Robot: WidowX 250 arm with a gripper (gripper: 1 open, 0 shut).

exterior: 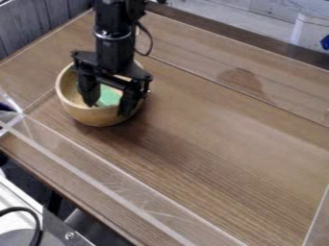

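A tan round bowl [75,98] sits on the wooden table at the left. Inside it lies a green block [108,96], partly hidden by my dark gripper [108,94], which is lowered into the bowl from above. The gripper's fingers stand apart, one on either side of the bowl's middle, around the block; whether they touch it I cannot tell.
The wooden table [232,144] is clear to the right and front. A white bin [313,29] stands beyond the back right edge. A white object and a black cable lie off the table at the lower left.
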